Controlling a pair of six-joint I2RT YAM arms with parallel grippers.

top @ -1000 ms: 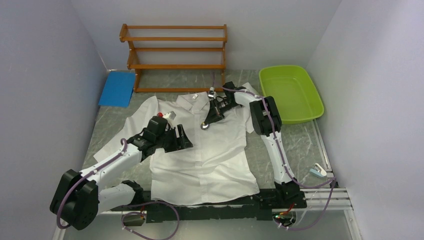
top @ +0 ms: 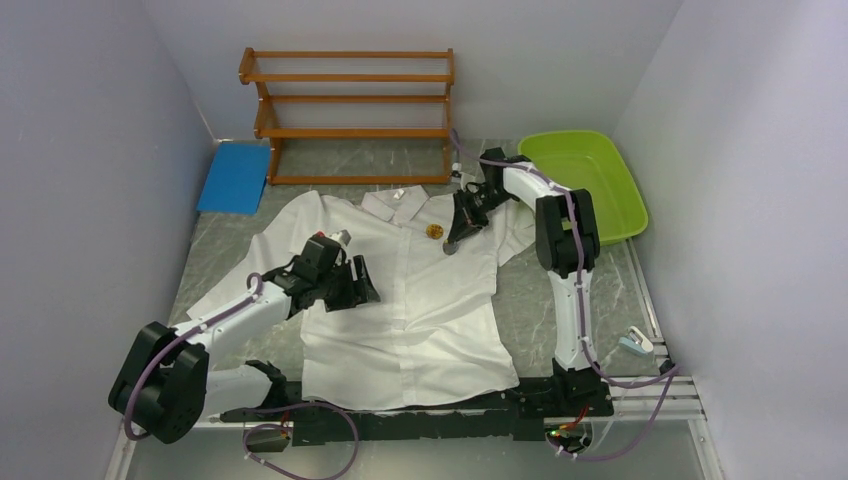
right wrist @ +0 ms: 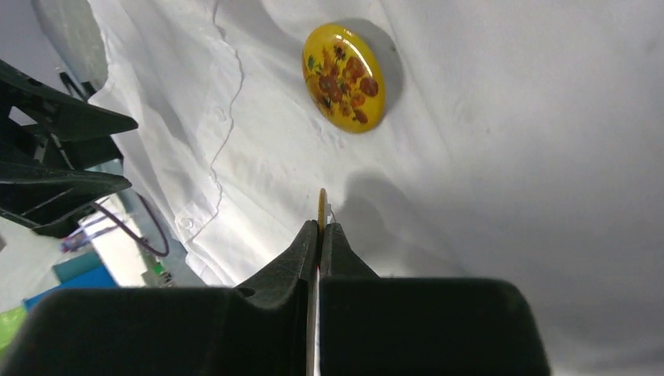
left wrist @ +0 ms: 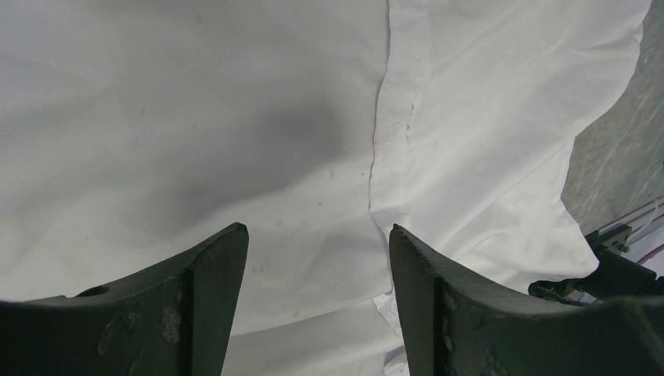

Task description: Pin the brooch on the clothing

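Note:
The white shirt (top: 400, 340) lies spread on the table. A yellow oval brooch with flowers (right wrist: 343, 78) rests on it, near the collar in the top view (top: 434, 231). My right gripper (top: 451, 244) is to the right of that brooch, shut, with a thin edge-on piece (right wrist: 322, 205) between its fingertips; in the top view a small round grey disc shows there. My left gripper hangs over the shirt's left half, open, with only cloth visible beneath its fingers.
A wooden rack (top: 350, 133) stands at the back. A blue mat (top: 233, 178) lies back left, a green tub (top: 617, 205) back right. A small pale blue object (top: 636, 340) lies at the front right. Bare table flanks the shirt.
My right gripper has moved to the right with the disc at its tips, uncovering the yellow brooch in the top view. The left arm has shifted only slightly.

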